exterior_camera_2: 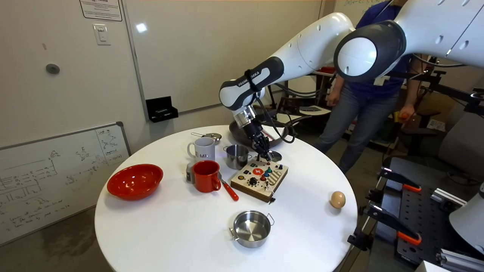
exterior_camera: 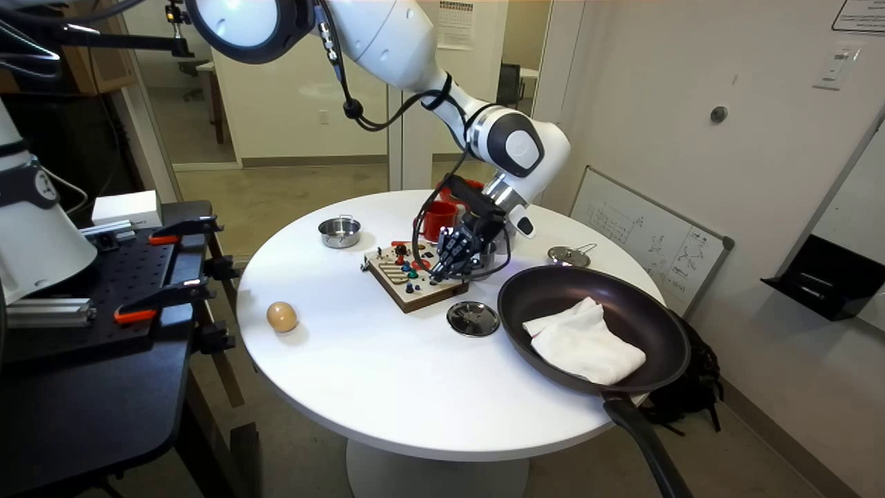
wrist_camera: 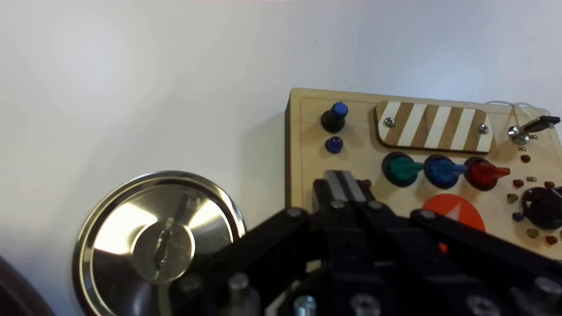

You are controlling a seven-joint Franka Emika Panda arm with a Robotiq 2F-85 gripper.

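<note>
A wooden activity board (wrist_camera: 316, 168) with knobs and switches lies flat on the white table. My gripper is over the board's near-left part in the wrist view, its fingers together and nothing showing between them. Right of the fingertips are a green knob (wrist_camera: 403, 169), a blue knob (wrist_camera: 443, 171) and a red knob (wrist_camera: 484, 174). A blue-capped switch (wrist_camera: 334, 116) stands at the board's corner, beyond the fingers. The fingers hide the surface right beneath them, so I cannot tell whether they touch it. In exterior view 1 the gripper (exterior_camera: 440, 274) reaches down at the board (exterior_camera: 406, 290).
A steel lid (wrist_camera: 163, 242) lies beside the board. A black pan (exterior_camera: 655, 348) holding a white cloth (exterior_camera: 581, 340) sits at the table's edge. Mugs, a steel pot (exterior_camera_2: 237, 158) and a red bowl (exterior_camera_2: 135, 181) stand around. Open table surrounds the egg-like ball (exterior_camera: 282, 316).
</note>
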